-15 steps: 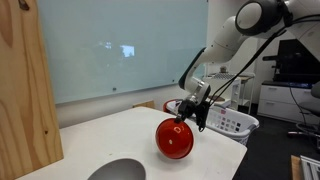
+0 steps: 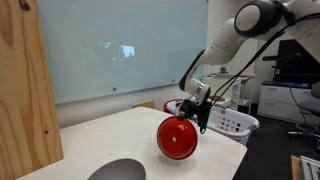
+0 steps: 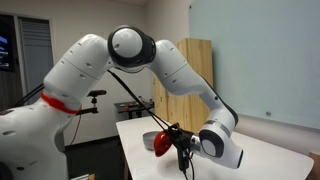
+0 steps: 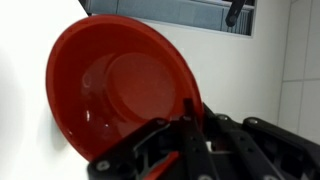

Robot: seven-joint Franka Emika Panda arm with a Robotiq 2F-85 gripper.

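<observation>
A red bowl point(image 2: 178, 139) is tilted on its side over the white table, its round face towards exterior view 1. My gripper point(image 2: 184, 114) is shut on its upper rim. From the wrist, the hollow inside of the red bowl point(image 4: 115, 85) fills the left and middle, and the dark fingers of my gripper meet its rim at the lower right. The exterior views do not settle whether its lower edge touches the table. A grey bowl point(image 2: 118, 171) sits at the table's near edge, apart from the red one.
A white basket point(image 2: 232, 122) stands beyond the table's right end. Near the back edge of the table point(image 2: 100, 135) lies a small brown object point(image 2: 146, 104). A whiteboard wall point(image 2: 130, 45) and a wooden cabinet point(image 2: 25, 80) border the workspace. Bare tabletop lies left of the red bowl.
The red bowl and my gripper have shifted very slightly to the right in exterior view 1. The grip on the rim looks the same, and the grey bowl has not moved.
</observation>
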